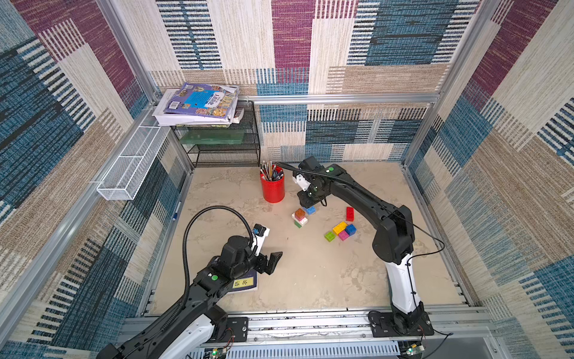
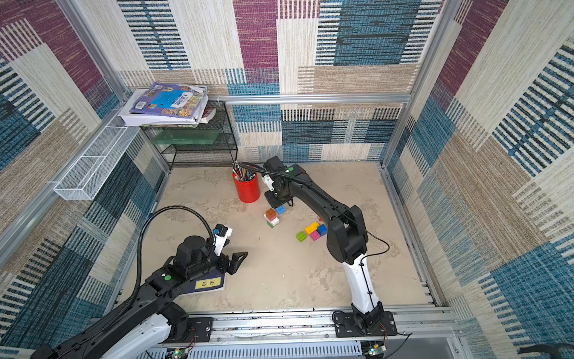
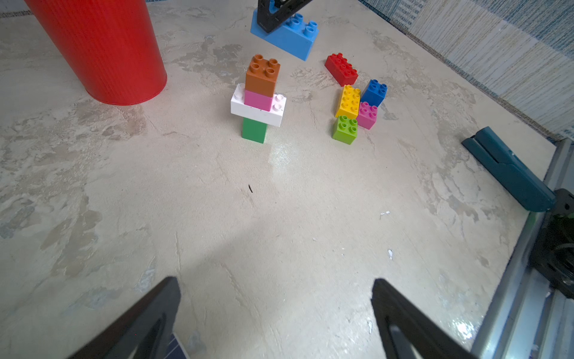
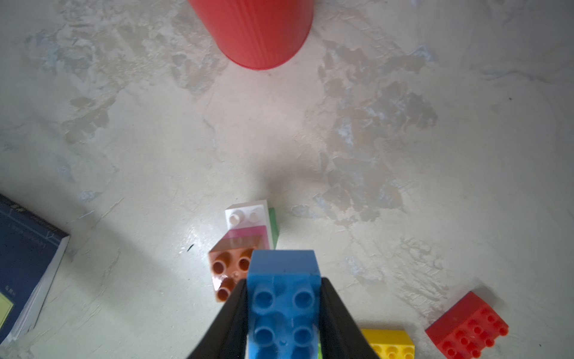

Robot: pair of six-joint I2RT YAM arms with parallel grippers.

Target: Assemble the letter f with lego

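A stack (image 3: 258, 98) of green, white, pink and orange bricks, orange on top, stands mid-table. Above and beside it, my right gripper is shut on a light-blue brick (image 4: 284, 266). Loose red (image 3: 340, 68), yellow (image 3: 348, 101), blue (image 3: 373, 92), pink (image 3: 367, 115) and lime (image 3: 345, 129) bricks lie to the right of the stack. My left gripper (image 1: 268, 261) stands open at the front left, nothing between its fingers.
A red pen cup (image 1: 272, 188) stands behind the stack. A dark book (image 4: 24, 263) lies under the left arm. A wire shelf with books stands at the back left. The front middle of the table is clear.
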